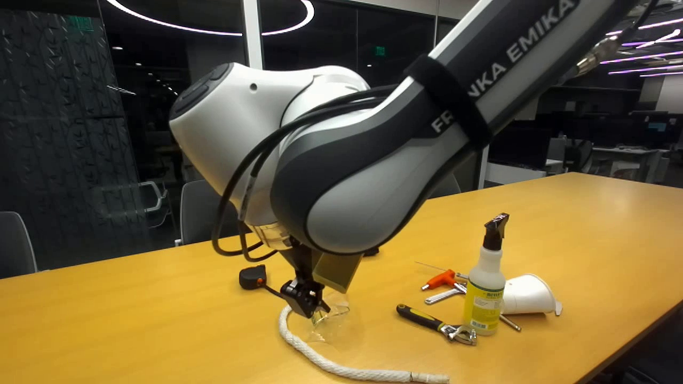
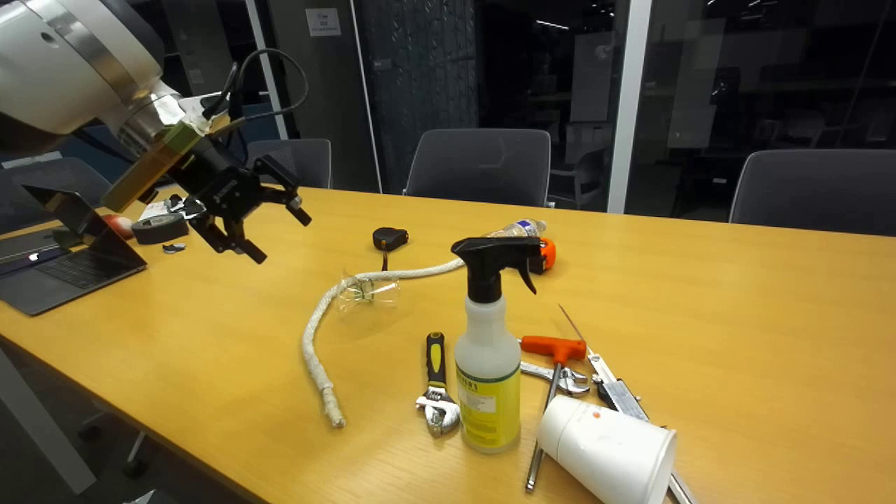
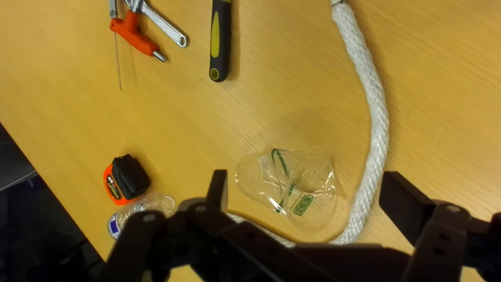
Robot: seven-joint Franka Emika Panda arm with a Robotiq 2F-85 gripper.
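Observation:
My gripper is open in the wrist view, its two fingers wide apart with nothing held between them. Beneath it on the table, a clear plastic cup [image 3: 289, 188] with green print lies on its side, looking dented. A white rope [image 3: 371, 108] curves around the cup, and part of it is hidden behind the gripper body. Exterior view 2 has the gripper [image 2: 281, 238] raised above the table, left of the cup [image 2: 369, 291] and rope [image 2: 312, 340]. From exterior view 1, the gripper [image 1: 318, 313] overlaps the cup [image 1: 331, 323] in the picture.
A spray bottle [image 2: 488, 369], an adjustable wrench [image 2: 437, 386], a white cup [image 2: 605, 449] and an orange-handled tool [image 2: 554, 346] crowd the front right. A black tape measure [image 2: 390, 238] lies behind the rope; a laptop [image 2: 80, 252] sits far left. Bare table lies left of the rope.

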